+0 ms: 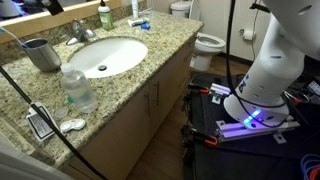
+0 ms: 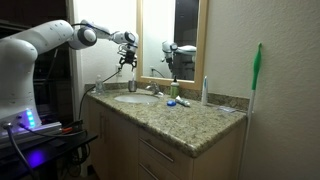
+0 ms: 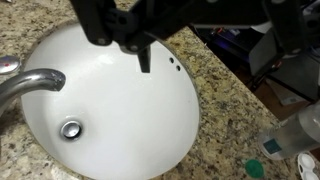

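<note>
My gripper [image 2: 127, 66] hangs in the air over the counter's sink end, pointing down. The wrist view looks down into the white oval sink [image 3: 112, 100], with dark fingers [image 3: 146, 58] spread apart above it and nothing between them. The sink is bare apart from its round drain [image 3: 71, 129]. A chrome faucet [image 3: 32, 82] reaches over its edge. A clear plastic bottle [image 1: 79, 91] stands on the counter in front of the sink, and a green cap [image 3: 254, 168] lies close by it.
Behind the sink stand a grey metal cup [image 1: 42, 55] and a green soap bottle [image 2: 175, 89]. A white tray-like item [image 1: 42, 122] lies at the near counter end. Blue items [image 2: 171, 102] and a white bottle [image 2: 205, 92] occupy the far end. A mirror backs the counter.
</note>
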